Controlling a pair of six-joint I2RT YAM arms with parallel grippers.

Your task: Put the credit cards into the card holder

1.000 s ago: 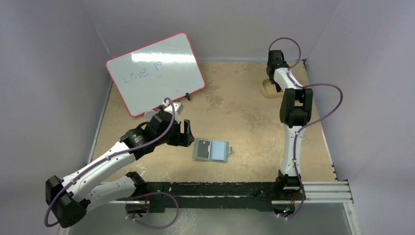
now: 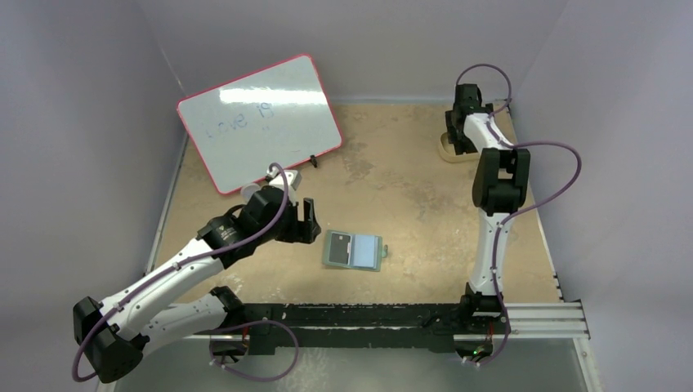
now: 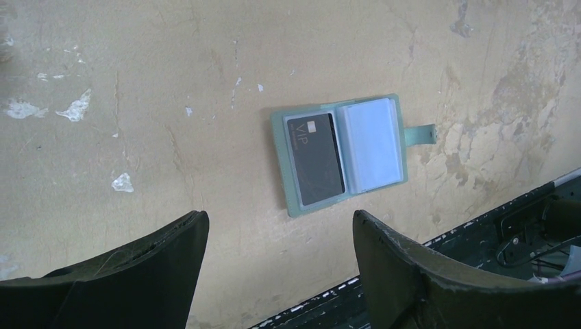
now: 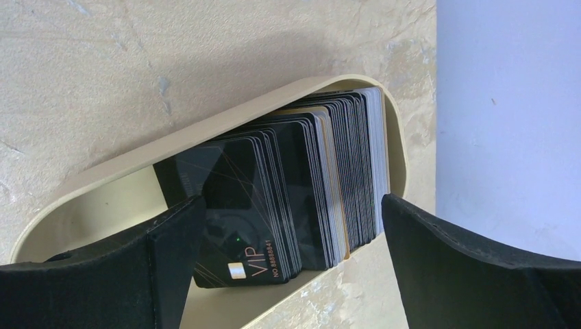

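An open, blue-green card holder (image 2: pixel 353 268) lies flat near the front middle of the table. In the left wrist view a black VIP card (image 3: pixel 316 157) shows in one side of it, and a pale blue sleeve (image 3: pixel 373 144) fills the other. My left gripper is open and empty, just left of the holder in the top view. At the far right my right gripper stands open above a beige oval box (image 4: pixel 89 175). Several black credit cards (image 4: pixel 236 199) lean in a row inside that box, below and between the spread fingers; none is visibly gripped.
A whiteboard (image 2: pixel 266 122) with a red rim lies at the back left, with a small black clip (image 2: pixel 314 161) by its edge. A wall (image 4: pixel 507 123) rises close to the right of the box. The table's middle is clear.
My right gripper has shifted slightly to the right over the box, and its fingers now look spread wider. The left arm has barely moved. The holder lies where it was.
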